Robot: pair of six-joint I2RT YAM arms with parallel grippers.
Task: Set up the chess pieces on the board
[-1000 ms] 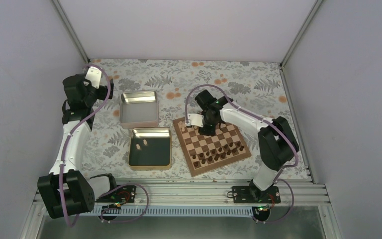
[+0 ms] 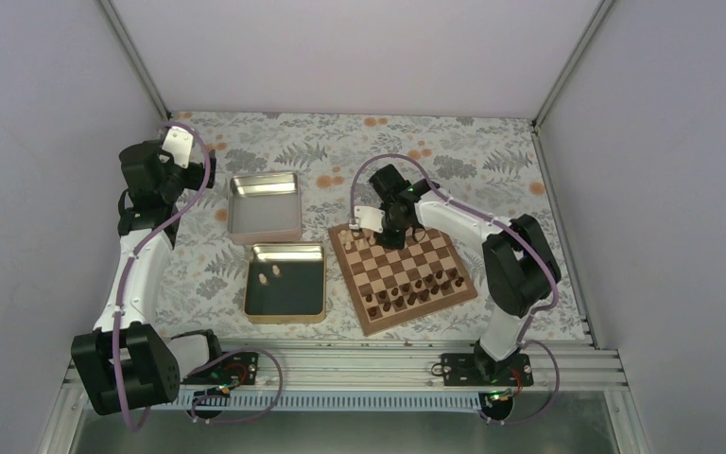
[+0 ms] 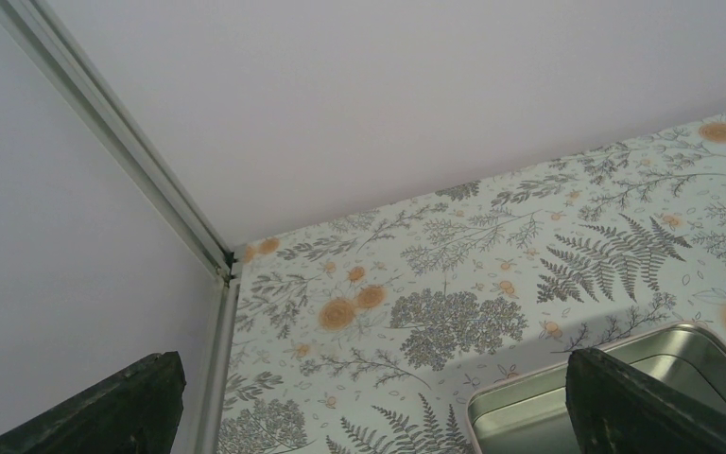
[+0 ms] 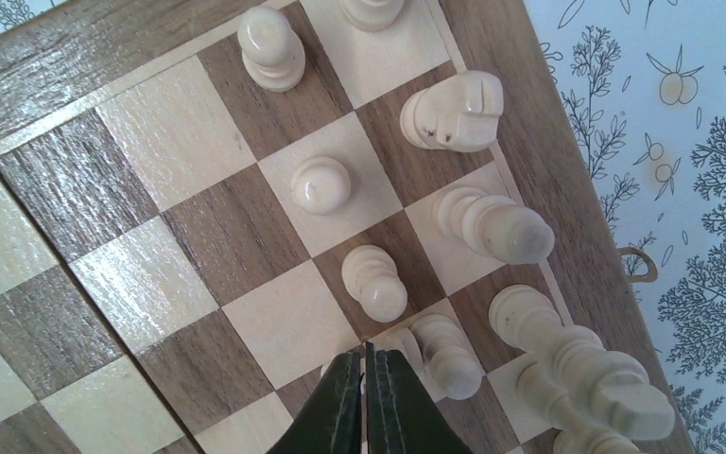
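The wooden chessboard (image 2: 397,270) has dark pieces (image 2: 411,295) along its near side and light pieces on its far side. Over that far side is my right gripper, its fingers closed to a thin slit. Pale pieces show partly behind the tips; no piece is clearly visible between them. Close by stand light pawns (image 4: 383,295), another pawn (image 4: 321,185), a knight (image 4: 458,109) and a bishop (image 4: 506,227), all upright. Far to the left, above the tablecloth, my left gripper is open and empty.
Two light pieces (image 2: 269,274) lie in the dark-floored tray (image 2: 285,320) left of the board. Behind it sits an empty metal tray (image 2: 265,210). Tall light pieces (image 4: 596,378) crowd the far edge beside the right fingers. Cloth behind the board is free.
The right gripper has shifted slightly over the far part of the board, toward the back. Its fingers reached for a light piece there and closed without catching it. My left arm, the trays and the dark pieces keep their places.
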